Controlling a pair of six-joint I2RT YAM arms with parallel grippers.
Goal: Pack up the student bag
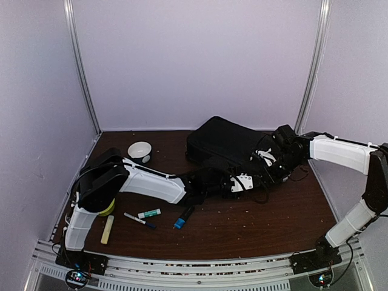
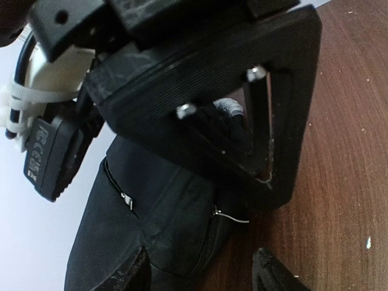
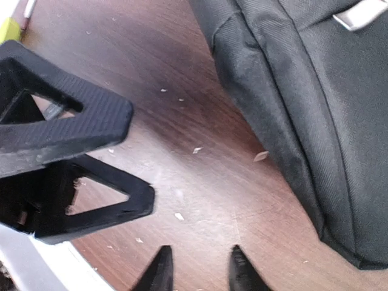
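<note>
A black bag (image 1: 218,142) lies at the back right, with both grippers close at its front. In the left wrist view its fabric (image 2: 151,224) shows zippers; my left gripper is open at its front, nothing between the fingers. My right gripper is part open over bare wood beside the bag (image 3: 315,121), nothing between its fingertips. A marker (image 1: 138,220), a green-labelled stick (image 1: 148,213), a blue-capped object (image 1: 183,217) and a pale yellow bar (image 1: 107,229) lie at front left.
A white bowl (image 1: 139,150) stands at the back left; a yellow-green bowl (image 1: 107,209) is mostly hidden by my left arm. The front right of the table is clear.
</note>
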